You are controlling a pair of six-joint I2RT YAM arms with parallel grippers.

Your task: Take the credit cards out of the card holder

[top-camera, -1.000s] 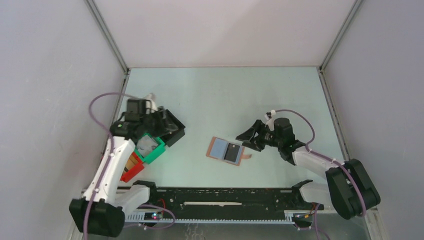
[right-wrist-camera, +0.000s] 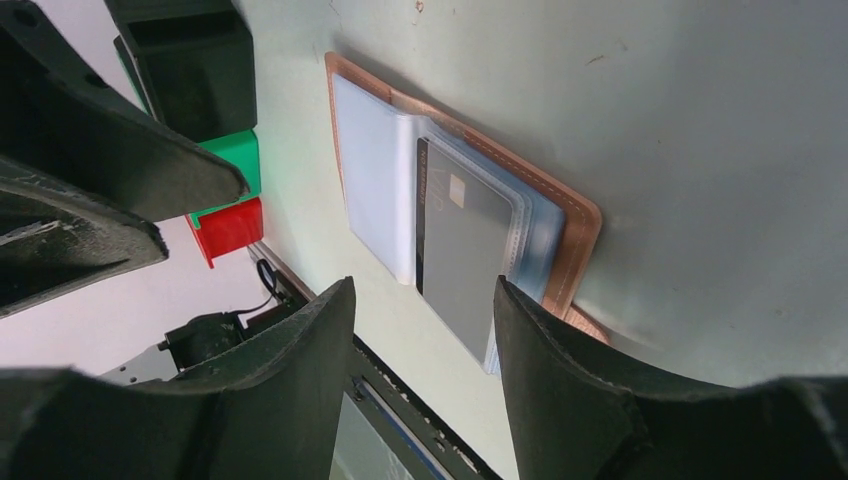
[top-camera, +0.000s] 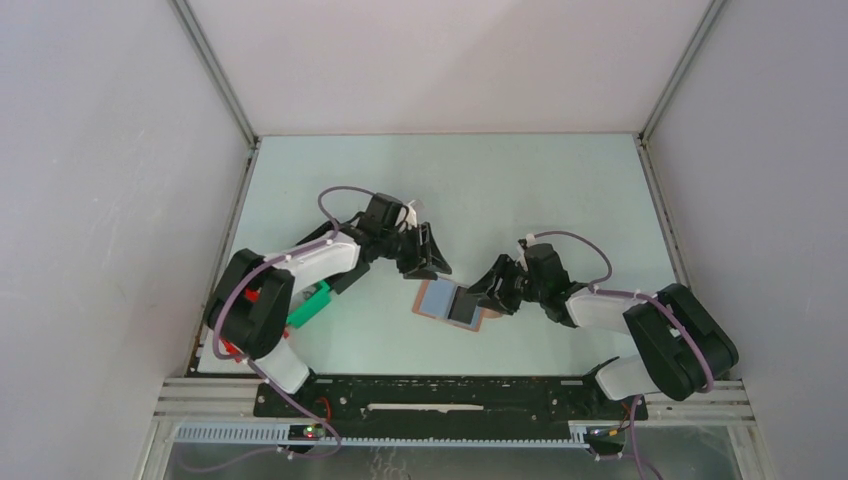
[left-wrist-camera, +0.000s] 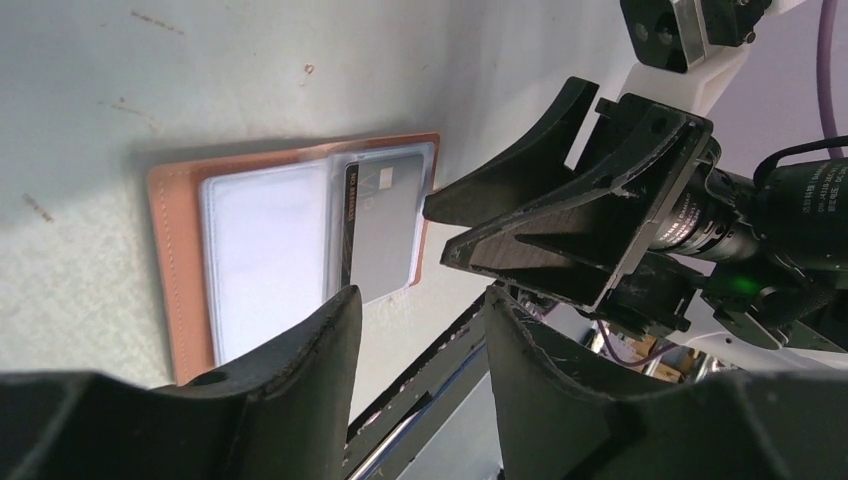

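Observation:
Unfolded on the table lies the card holder [top-camera: 428, 312], brown with clear sleeves. A dark grey credit card [left-wrist-camera: 392, 215] sits in its right-hand sleeve; the left sleeve looks pale, and I cannot tell whether it holds a card. Over the holder's upper left edge is my left gripper [top-camera: 440, 272], open and empty; its fingers [left-wrist-camera: 325, 365] stay clear of the holder. My right gripper is open at the holder's right end, with the card showing beyond its fingers [right-wrist-camera: 335, 320] and nothing clearly held. A brown strap [right-wrist-camera: 588, 322] is partly hidden behind one right finger.
At the table's left, partly under my left arm, stand a black bin [right-wrist-camera: 190, 65], a green bin [right-wrist-camera: 238, 155] and a red bin [right-wrist-camera: 235, 228]. Bare table [top-camera: 450, 180] stretches behind the holder and to the right.
My left gripper has swung right from above the bins to the holder's upper left edge. My right gripper has shifted slightly left to the holder's right end. The holder has not moved.

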